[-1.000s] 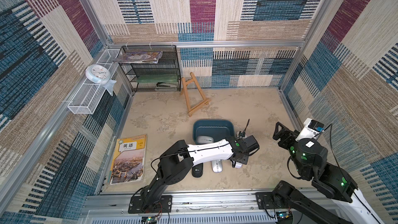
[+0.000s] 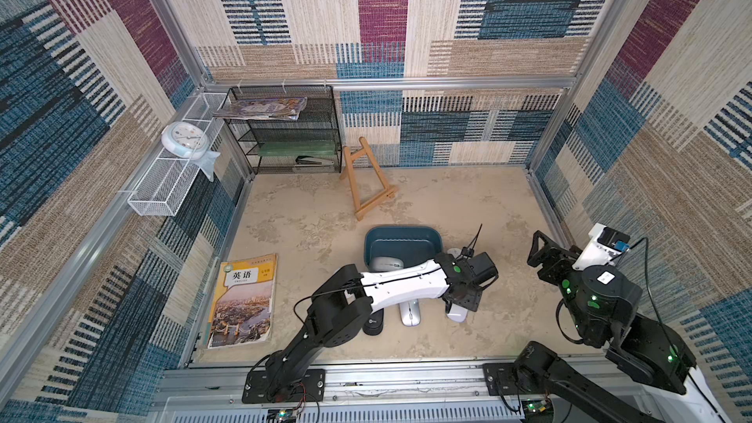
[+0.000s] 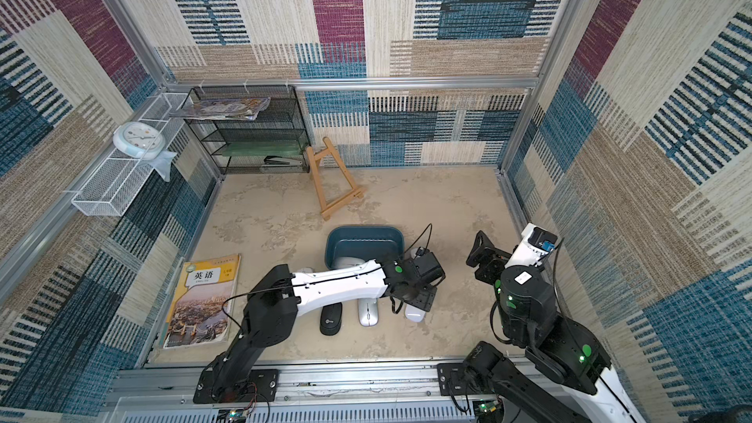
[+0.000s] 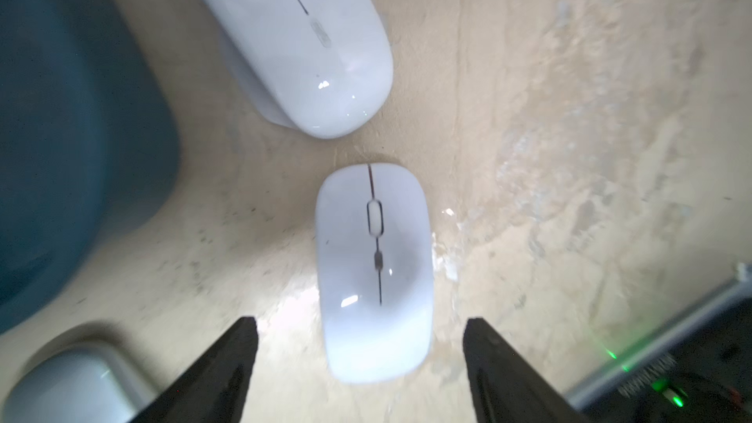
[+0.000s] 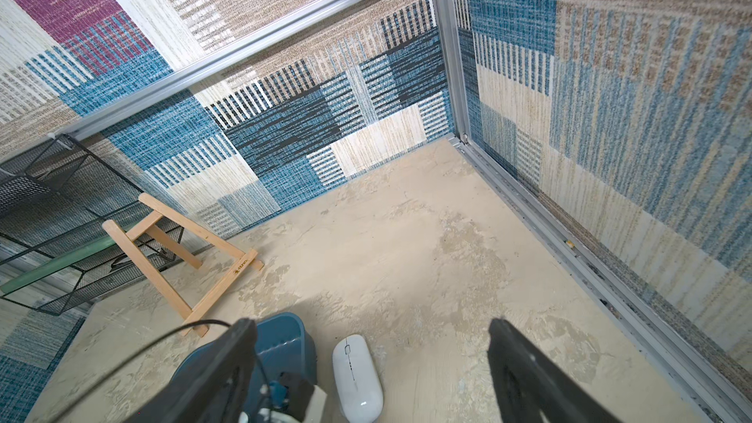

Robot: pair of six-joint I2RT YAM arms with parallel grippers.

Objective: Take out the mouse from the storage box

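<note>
The dark blue storage box (image 2: 368, 244) stands mid-table; a pale mouse (image 2: 385, 264) lies inside it, partly behind the left arm. My left gripper is open low over the table, to the right of the box. A white mouse (image 4: 376, 274) lies flat on the table, its near end between the spread fingers, with a gap on both sides. Just beyond it is another white mouse (image 4: 313, 39), also outside the box. My right gripper (image 2: 539, 249) is held up at the right, open and empty.
In front of the box lie a black mouse (image 2: 373, 322) and another white mouse (image 2: 409, 313). A wooden easel (image 2: 368, 180) stands behind, and a book (image 2: 243, 301) lies at left. The table's right side is clear.
My left gripper has shifted slightly to the right, and the white mouse under it now shows farther right and more fully. The right arm has moved a little to the right.
</note>
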